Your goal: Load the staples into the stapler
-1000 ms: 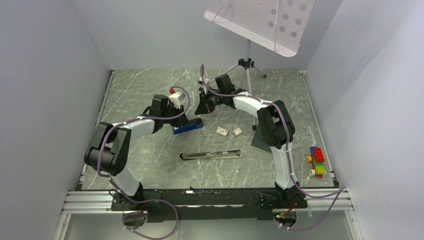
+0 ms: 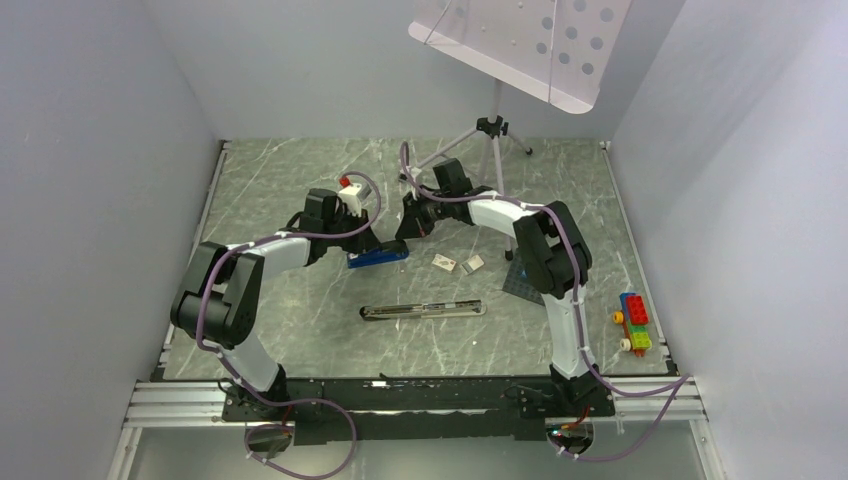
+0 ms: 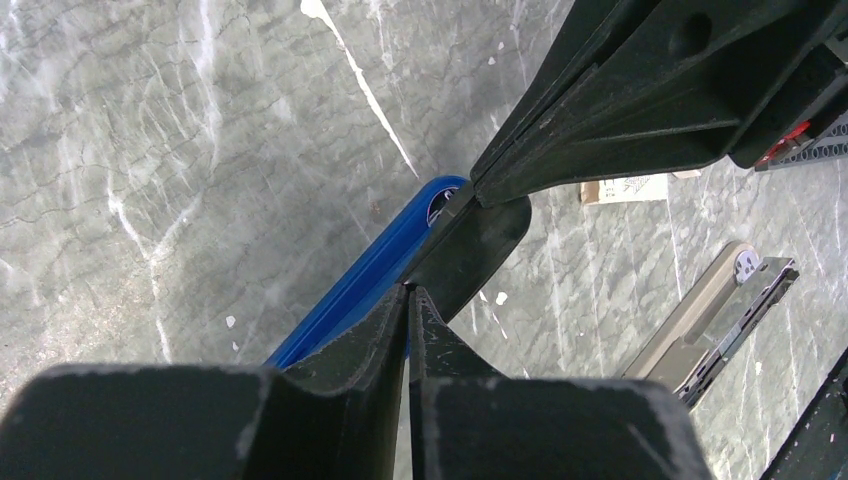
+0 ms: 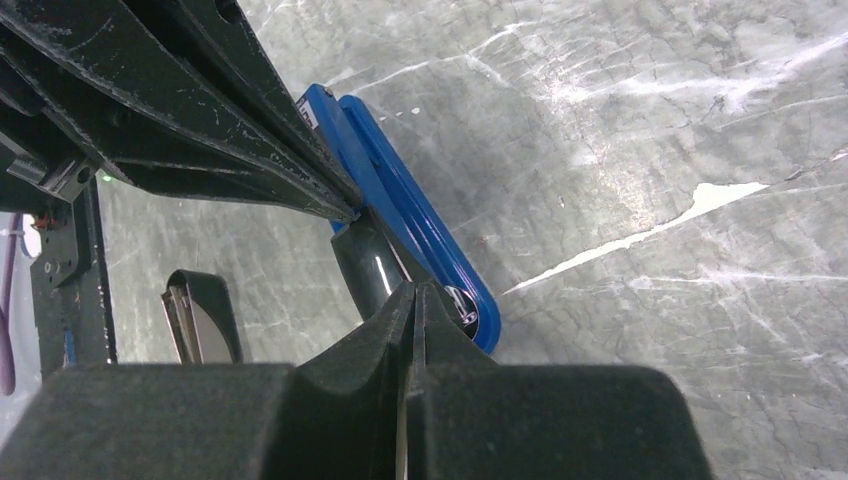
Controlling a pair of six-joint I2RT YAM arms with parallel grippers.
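A blue stapler [image 2: 375, 258] with a black top piece [image 3: 480, 250] lies on the marble table between both grippers. My left gripper [image 2: 369, 246] is down on it, fingertips together at the black piece; what is between them is hard to tell, though in the right wrist view they touch the stapler [image 4: 440, 250] where black meets blue. My right gripper [image 2: 403, 232] is shut, its tips at the far end of the black piece, nothing visible between them. Two small boxes [image 2: 443, 262], one pale, lie right of the stapler.
A long metal-topped stapler [image 2: 423, 310] lies in front. A toy brick car [image 2: 635, 320] is at the right edge, a dark grid plate [image 2: 522, 283] under the right arm, a white stand [image 2: 497, 150] behind. The left rear table is clear.
My right gripper has come down and forward onto the black end of the blue stapler. The left gripper has barely moved; the stapler has shifted very slightly.
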